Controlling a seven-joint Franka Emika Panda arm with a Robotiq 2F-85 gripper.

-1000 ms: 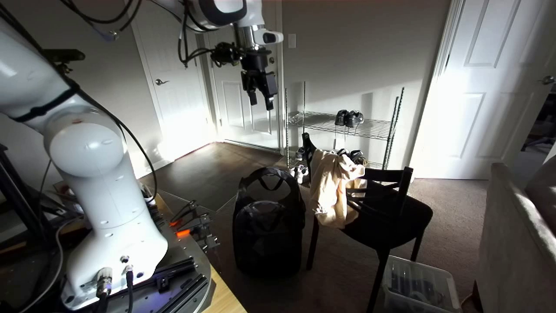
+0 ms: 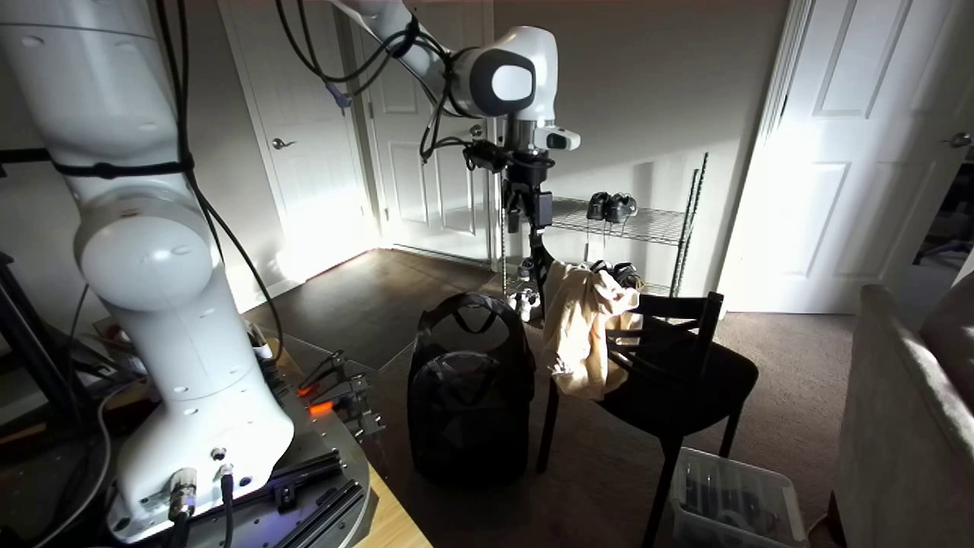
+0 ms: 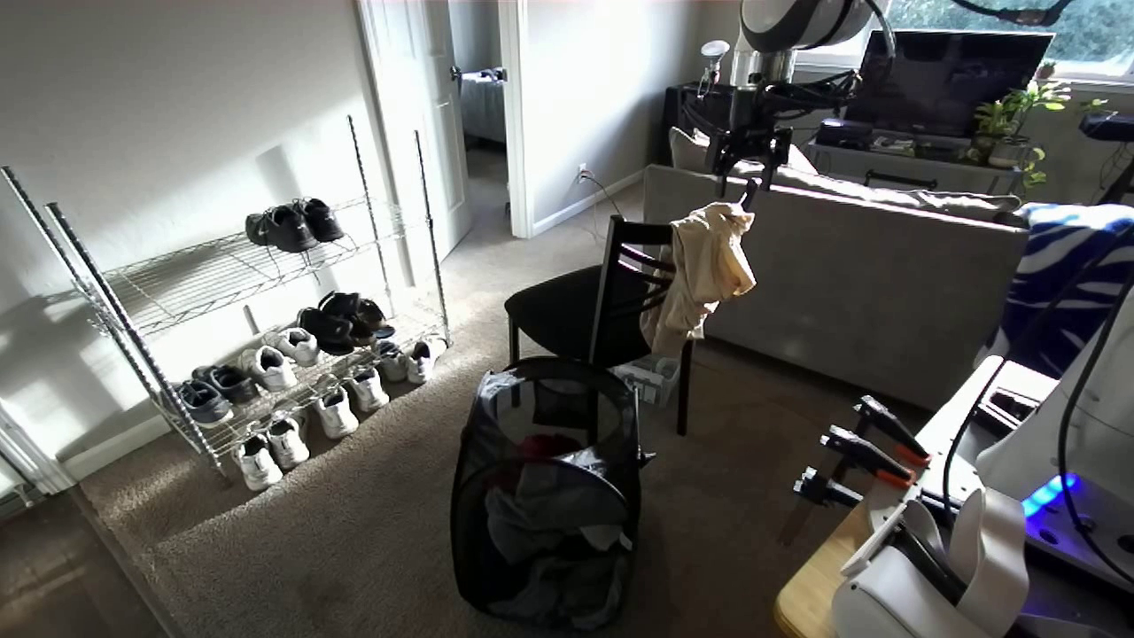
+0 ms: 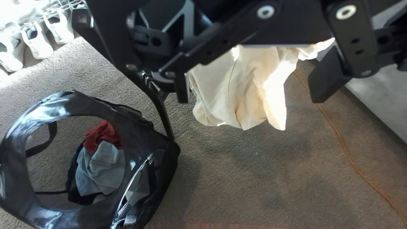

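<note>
A beige garment (image 2: 589, 329) hangs draped over the backrest of a black chair (image 2: 671, 365). Above the chair's back corner, my gripper (image 2: 527, 224) points down with its fingers apart. In the wrist view, the cloth (image 4: 240, 91) shows beyond and between the spread fingers, and no contact can be made out. To one side stands a black mesh hamper (image 3: 547, 484), its top open. Grey and red clothes (image 4: 101, 164) lie inside it.
A wire shoe rack (image 3: 255, 260) with several shoes stands by the wall. Behind the chair is a grey sofa (image 3: 829, 276). A clear plastic bin (image 2: 735, 498) sits on the floor by the chair. Clamps (image 3: 861, 452) stick out from the table edge.
My arm has reached forward and my gripper has moved right and lower, from in front of the door to above the chair's back. The garment, chair and hamper have stayed put.
</note>
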